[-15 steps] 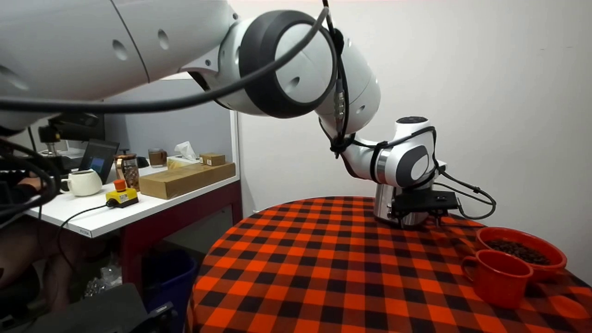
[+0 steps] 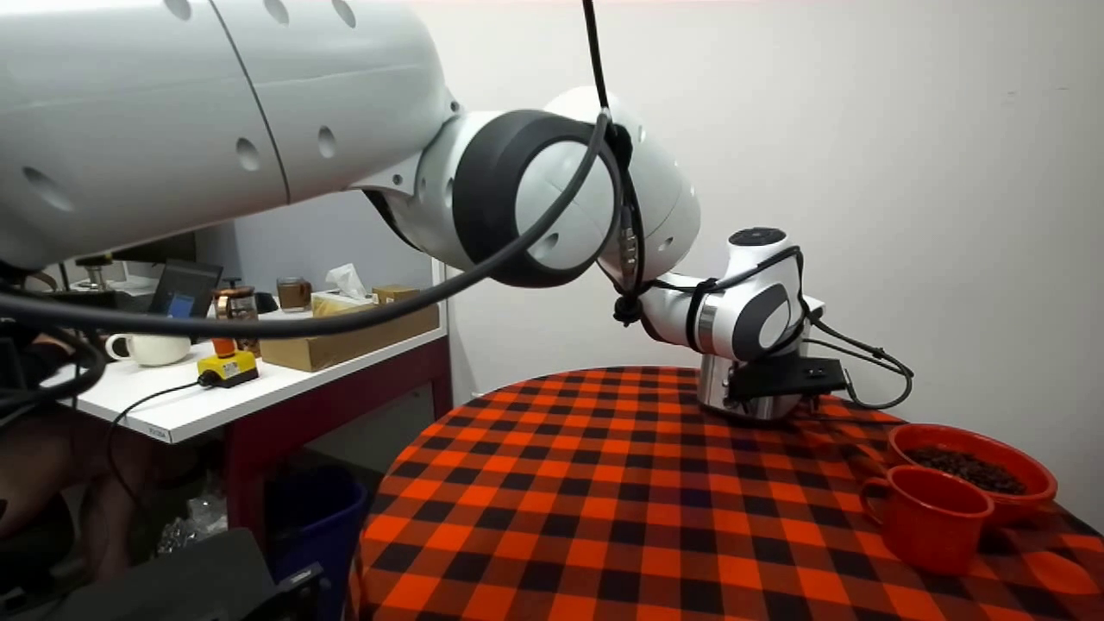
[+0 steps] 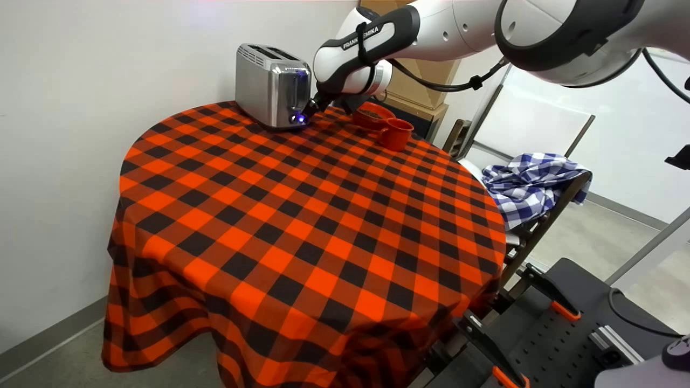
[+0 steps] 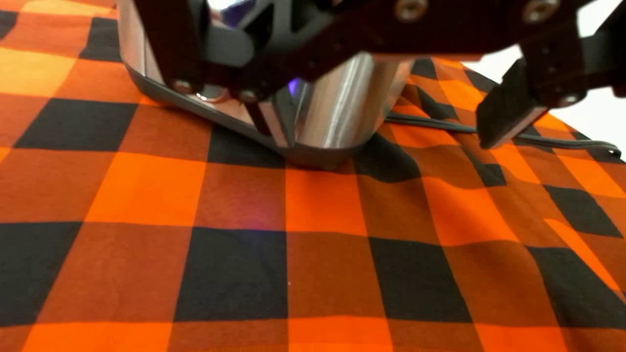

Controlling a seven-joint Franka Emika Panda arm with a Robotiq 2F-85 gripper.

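A silver toaster [image 3: 255, 90] stands at the back of the checkered table, a blue light shining at the lower part of its near end. In exterior view 2 my hand is low beside that end. The wrist view has my gripper open, its fingers wide apart. One finger [image 4: 277, 120] overlaps the metal toaster [image 4: 346, 105] near its corner; whether they touch I cannot tell. The other finger [image 4: 509, 108] is to the right, clear of the toaster. Nothing is visibly held. The arm hides part of the toaster in exterior view 1.
A red mug [image 2: 933, 523] stands by a red bowl [image 2: 911, 440] of dark beans at the table's right. A dark cord [image 4: 434, 123] runs behind the toaster. The front and middle of the checkered tablecloth [image 3: 291, 226] are clear.
The arm's elbow has dropped considerably in exterior view 1. My hand has shifted slightly left and tilted a little; the mug and bowl have stayed put.
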